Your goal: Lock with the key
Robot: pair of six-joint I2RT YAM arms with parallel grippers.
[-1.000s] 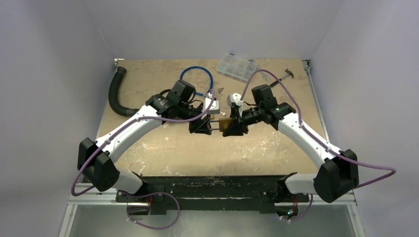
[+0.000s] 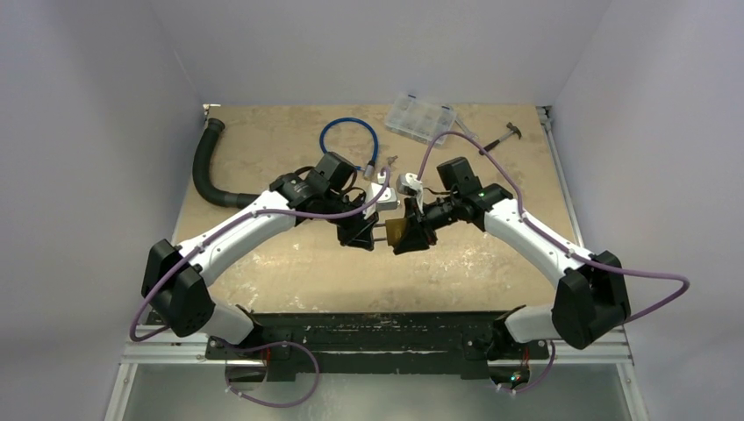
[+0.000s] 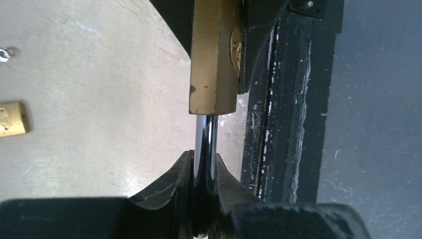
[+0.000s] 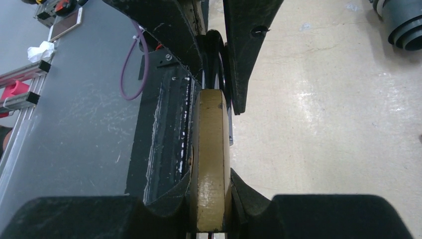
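A brass padlock (image 2: 397, 232) hangs above the middle of the table between my two grippers. My right gripper is shut on its brass body. From the other side, my left gripper is shut on the shiny steel shackle (image 3: 206, 134). A stretch of shackle shows bare between the fingers and the body; whether both its legs sit in the body cannot be told. What look like small keys (image 2: 392, 160) lie on the table behind the grippers. No key shows in the held padlock.
A second brass padlock (image 3: 12, 118) lies on the table. Toward the back are a blue cable (image 2: 351, 121), a clear compartment box (image 2: 419, 118) and a hammer (image 2: 503, 139). A black hose (image 2: 206, 171) curves along the left side. The front tabletop is clear.
Both grippers have shifted slightly toward the table's front with the padlock between them. The right arm has also moved a little left, and the bare shackle gap looks slightly narrower.
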